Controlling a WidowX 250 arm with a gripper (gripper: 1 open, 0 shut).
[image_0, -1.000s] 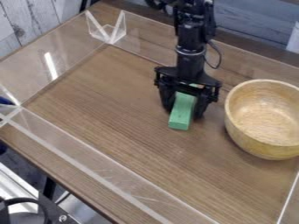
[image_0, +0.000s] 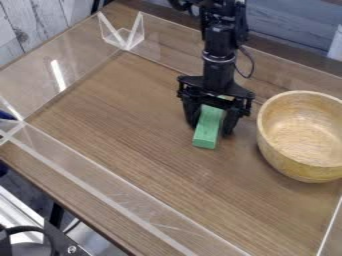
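A black robot arm reaches down from the top of the view to its gripper (image_0: 214, 108) at the middle right of the wooden table. A green block (image_0: 209, 130) lies upright in the view at the gripper, its upper end among the dark fingers. Whether the fingers are closed on it cannot be told.
A large tan bowl (image_0: 301, 140) sits at the right, close beside the gripper. A clear, V-shaped plastic piece (image_0: 122, 32) stands at the back left. The left and front of the table are clear.
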